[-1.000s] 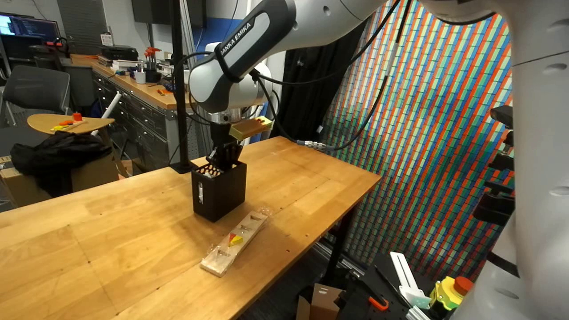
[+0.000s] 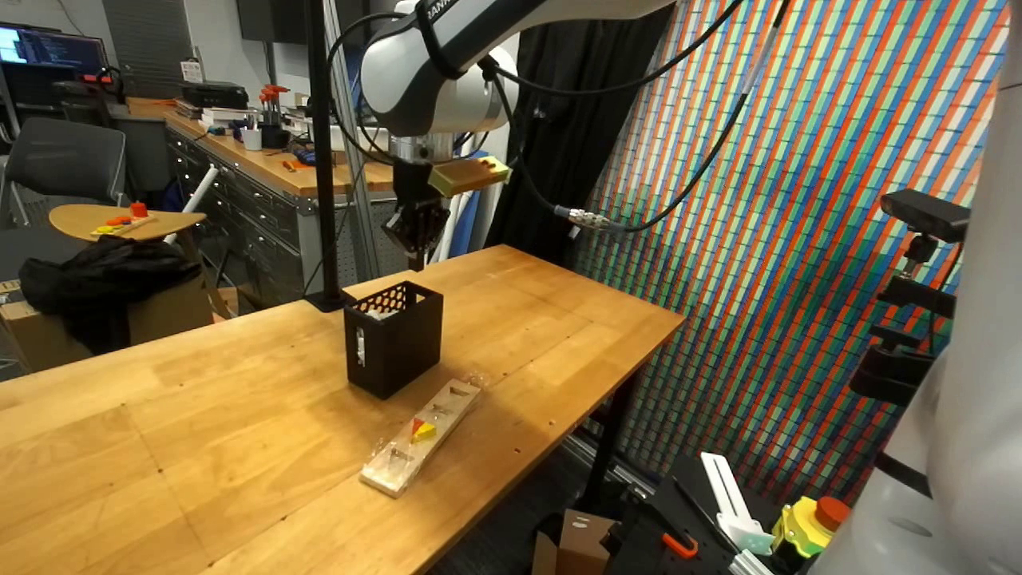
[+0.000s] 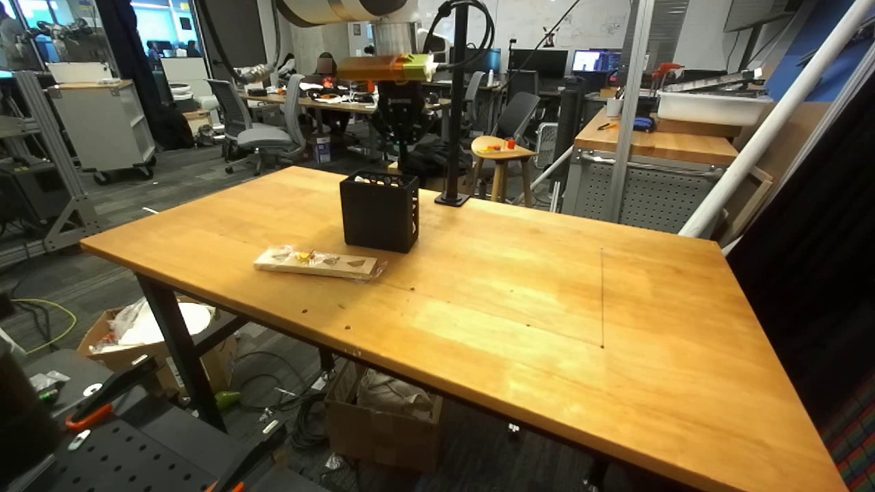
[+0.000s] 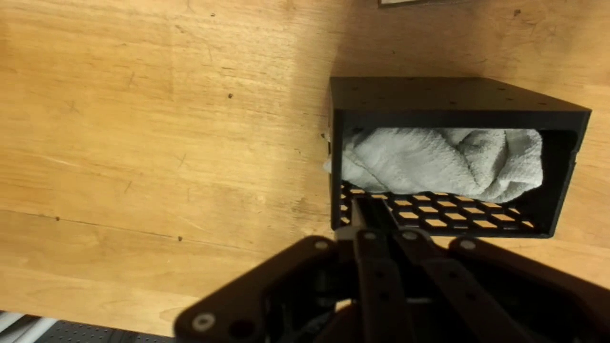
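A black box [image 2: 398,346] with honeycomb cut-outs stands upright on the table, open at the top. Inside it, in the wrist view, lies a crumpled light grey cloth [image 4: 420,163]. My gripper [image 2: 416,265] hangs above the box, clear of its rim, fingers pointing down. In the wrist view its narrow fingers [image 4: 374,268] are together, over the box's honeycomb side, and nothing shows between them. The same box [image 3: 379,213] is in exterior view 2, with the gripper [image 3: 402,164] just above its far rim.
A wooden puzzle board [image 2: 421,437] in clear wrap, with a red and yellow piece on it, lies beside the box. A black post [image 3: 455,123] rises from the table near the box. Much of the wooden table [image 3: 525,311] is bare.
A second ago my gripper was down inside the box's opening. It has since risen just above the rim, with no cloth hanging from it. Box and board have stayed in place.
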